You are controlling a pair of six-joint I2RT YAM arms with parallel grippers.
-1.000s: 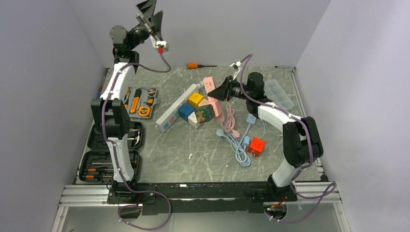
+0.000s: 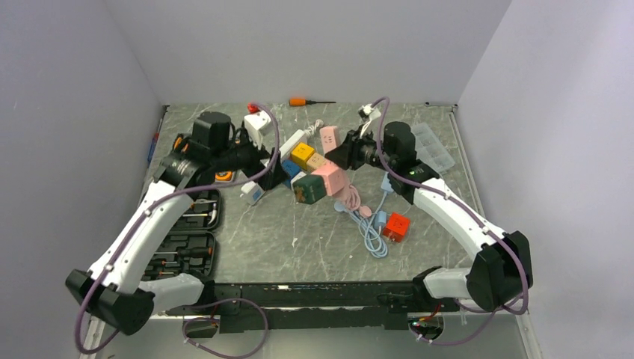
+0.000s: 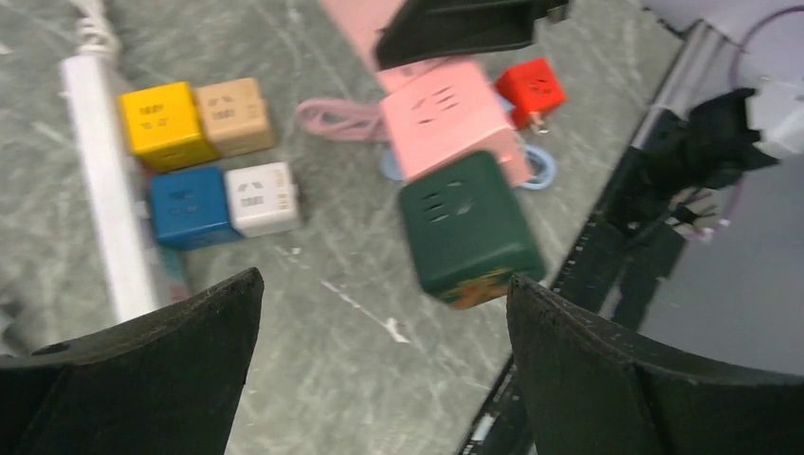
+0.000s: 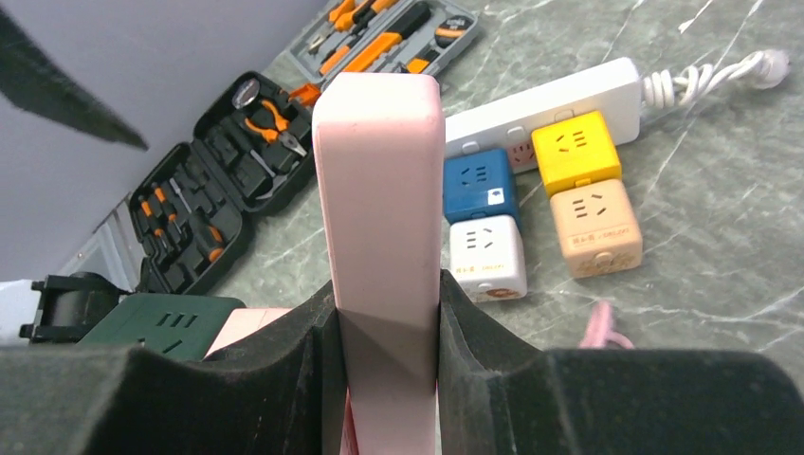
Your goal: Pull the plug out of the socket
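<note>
A long pink power strip (image 4: 379,209) is upright between the fingers of my right gripper, which is shut on it. Attached to that socket strip is a pink cube plug (image 3: 446,114), and a dark green cube plug (image 3: 465,223) sits against the cube's outer side. In the top view the green plug (image 2: 309,189) hangs above the table, left of the right gripper (image 2: 342,155). My left gripper stands open, the green plug beyond its fingertips and apart from them. From above, the left gripper (image 2: 274,169) is up and left of the plug.
A white power strip (image 4: 569,100) lies on the table with blue (image 4: 477,183), white (image 4: 487,256), yellow (image 4: 575,152) and tan (image 4: 595,226) cube plugs. Below the held strip are coiled blue cord (image 2: 371,238) and a red cube (image 2: 396,227). The front middle of the table is clear.
My left arm has swung from the far back left down toward the middle, nearing the green plug. The right gripper, still holding the pink strip, has shifted slightly, and the plugs with it.
</note>
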